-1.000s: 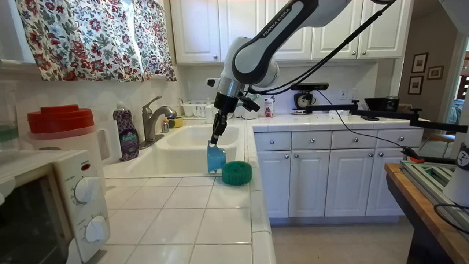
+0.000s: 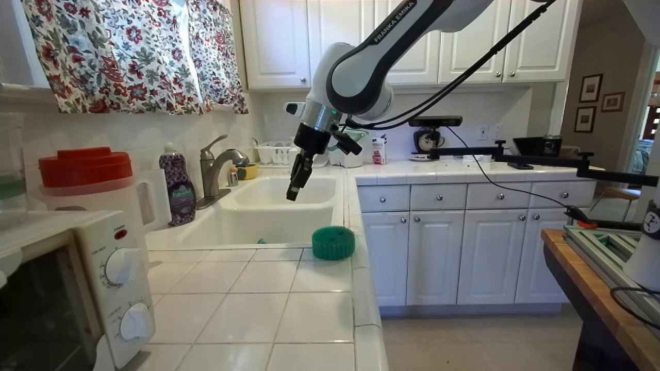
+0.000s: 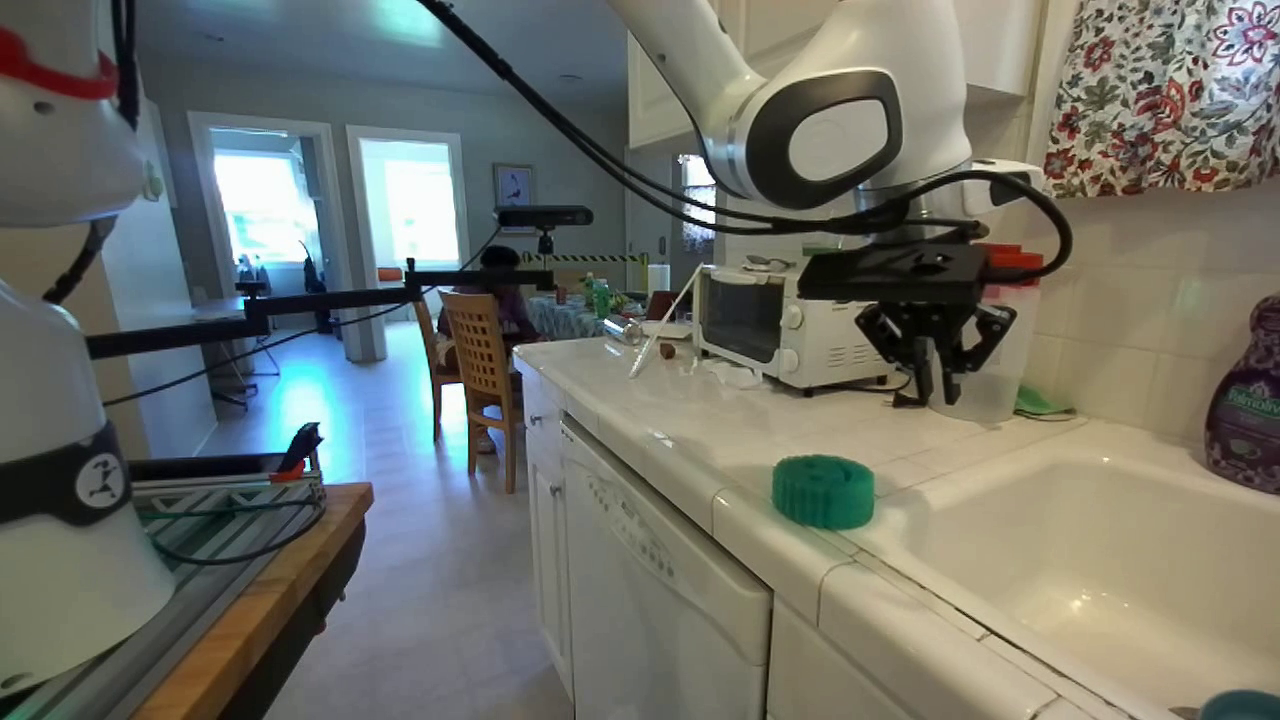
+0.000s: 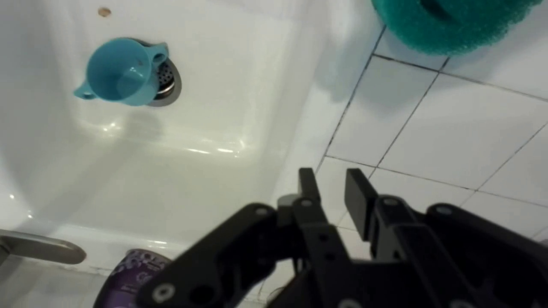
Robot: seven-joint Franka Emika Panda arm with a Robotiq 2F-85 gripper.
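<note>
A small blue two-handled cup lies in the sink basin, partly over the drain, its open mouth facing the wrist camera. Only slivers of it show from outside: the cup behind the sink's near rim, and the cup in the bottom right corner. My gripper is part open, a gap between its fingers and nothing in it. It hangs well above the sink in exterior view 1, the gripper tilted downward. On the tiled counter beside the sink rests a round green sponge.
A purple soap bottle and the faucet stand along the sink's wall side. The toaster oven occupies the counter's left. Tiles in front of the sink are mostly bare.
One second ago the blue cup hung from my gripper above the sink by the sponge. Now it is out of the gripper and down in the basin; the gripper has shifted slightly left.
</note>
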